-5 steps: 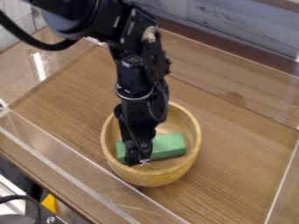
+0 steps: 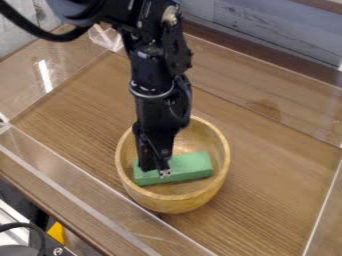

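A round yellowish wooden bowl (image 2: pixel 194 198) stands on the table, with a green rectangular block (image 2: pixel 183 170) lying inside it. My black gripper (image 2: pixel 156 164) reaches down into the left part of the bowl, its tips just above or at the left end of the block. It looks shut, with nothing visible between its fingers. The arm hides part of the bowl's back rim.
The wooden table (image 2: pixel 267 130) is clear to the right and left of the bowl. A light wall runs along the back. At the lower left are the table's edge, a black cable and a small yellow object.
The gripper has risen slightly from lower in the bowl, uncovering more of the block's left end. The bowl and block stay about where they were.
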